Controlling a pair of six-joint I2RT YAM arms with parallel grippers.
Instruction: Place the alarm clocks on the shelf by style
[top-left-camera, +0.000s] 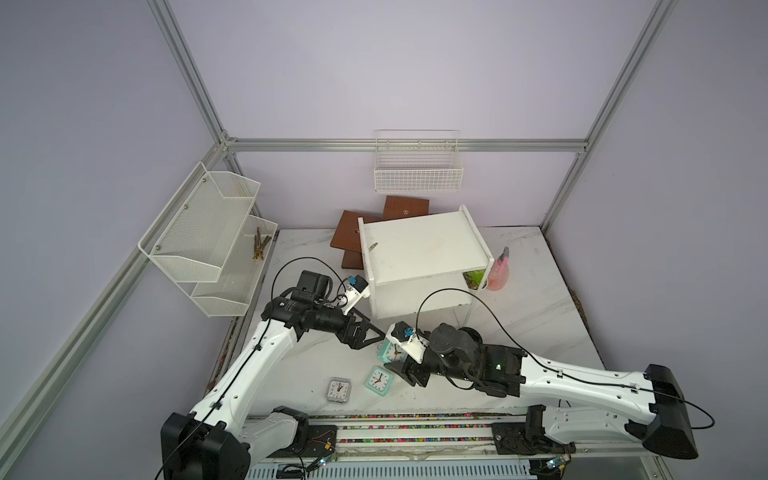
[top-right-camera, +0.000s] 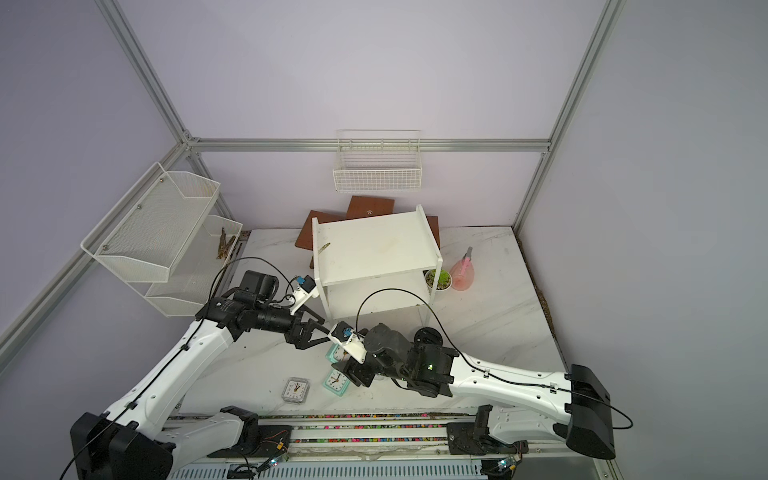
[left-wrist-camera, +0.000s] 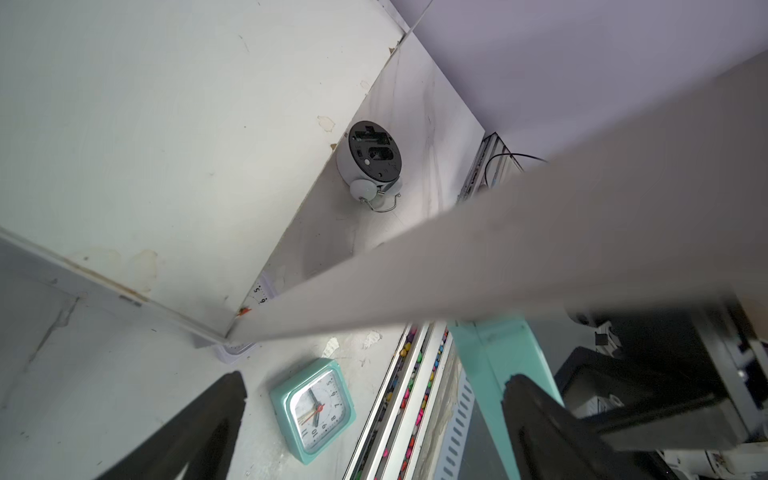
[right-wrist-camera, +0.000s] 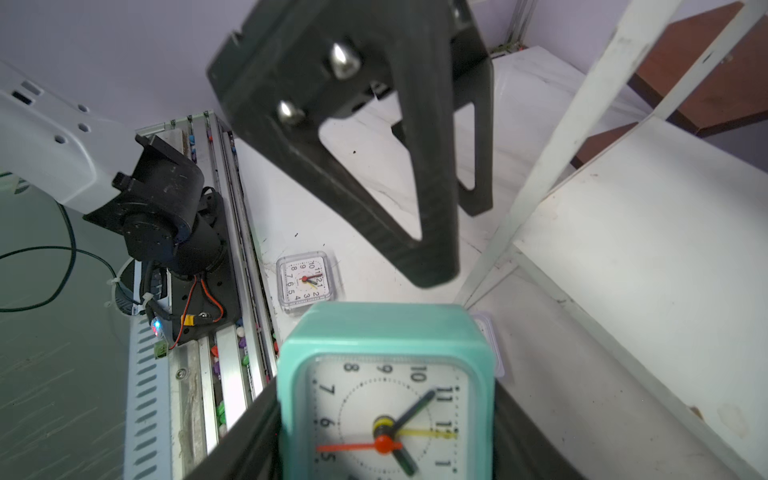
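Note:
My right gripper is shut on a teal square alarm clock (right-wrist-camera: 384, 328), its dial toward the right wrist camera. That clock (left-wrist-camera: 500, 360) also shows beside a finger of my open left gripper; whether they touch I cannot tell. On the table lie a second teal clock (left-wrist-camera: 316, 408) and a clear-framed square clock (right-wrist-camera: 304, 278), both face up. A pale lilac-framed clock (right-wrist-camera: 488, 344) is mostly hidden near the shelf's lower edge. A round twin-bell clock (left-wrist-camera: 372, 156) rests with its black back up. The white shelf (top-left-camera: 424, 248) stands behind the arms.
A pink spray bottle (top-right-camera: 462, 272) and a small potted plant (top-right-camera: 440, 279) stand right of the shelf. Brown boards (top-left-camera: 405, 207) lean behind it. Mesh baskets hang on the left wall (top-left-camera: 208, 224) and back wall (top-left-camera: 418, 168). The table's right side is largely clear.

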